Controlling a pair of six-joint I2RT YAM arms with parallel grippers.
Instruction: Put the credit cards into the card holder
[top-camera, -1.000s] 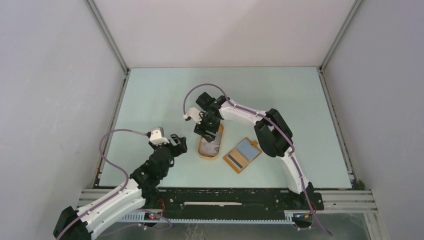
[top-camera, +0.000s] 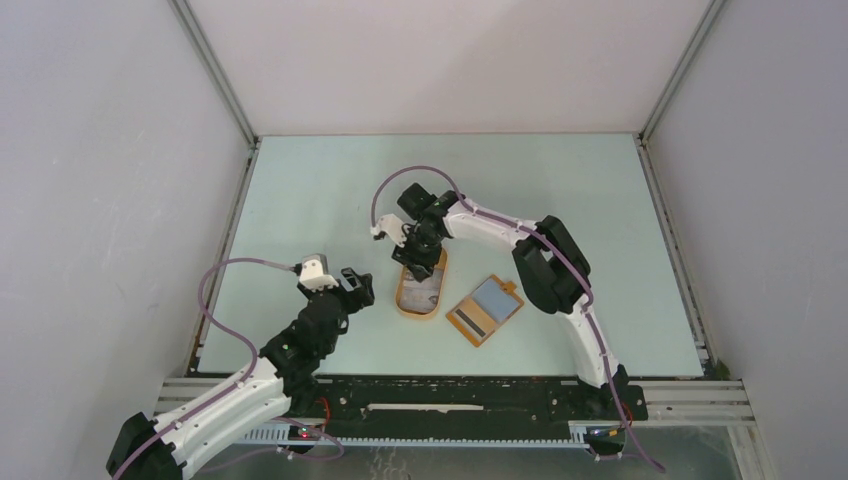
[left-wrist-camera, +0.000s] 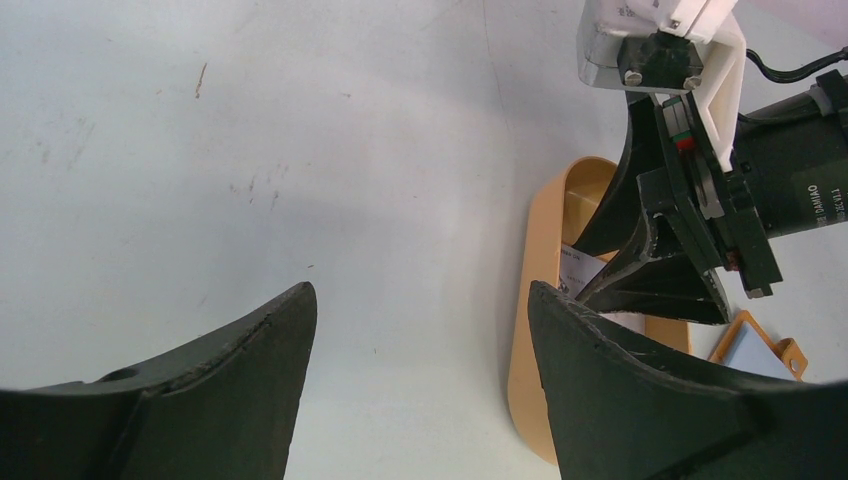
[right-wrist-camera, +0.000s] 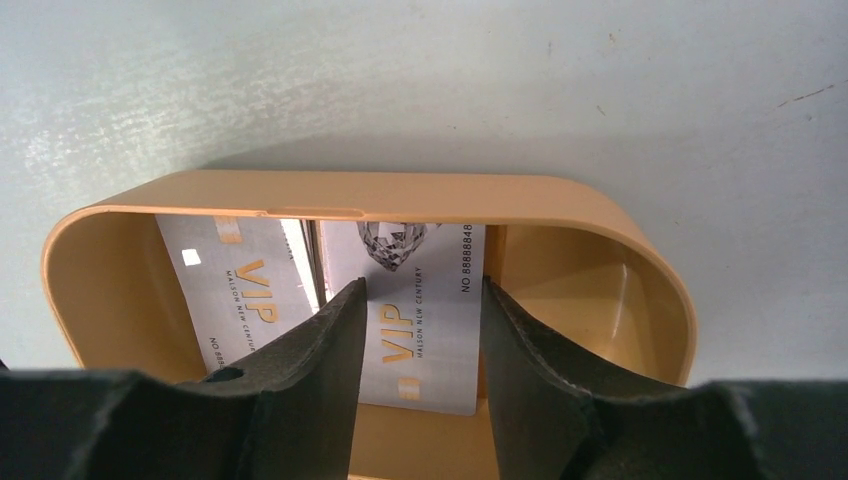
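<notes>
Silver-grey VIP cards (right-wrist-camera: 430, 345) lie in the tan open-topped tray (right-wrist-camera: 300, 190), one pile beside another pile of cards (right-wrist-camera: 235, 275). My right gripper is partly open over the tray, its two fingertips at either side of the right-hand pile; whether they touch it I cannot tell. In the top view the tan card holder (top-camera: 471, 325), with a blue-grey card face (top-camera: 496, 299) showing at its upper end, lies right of the tray. My left gripper stands open left of the tray, nothing between its fingers.
The tray (top-camera: 419, 313) stands between the two arms, with my right arm (top-camera: 490, 229) reaching across from the right. Bare table (top-camera: 300, 200) lies free at the back and left.
The right gripper has shifted slightly to the right over the tray. The left arm, the tray and the card holder have not visibly moved.
</notes>
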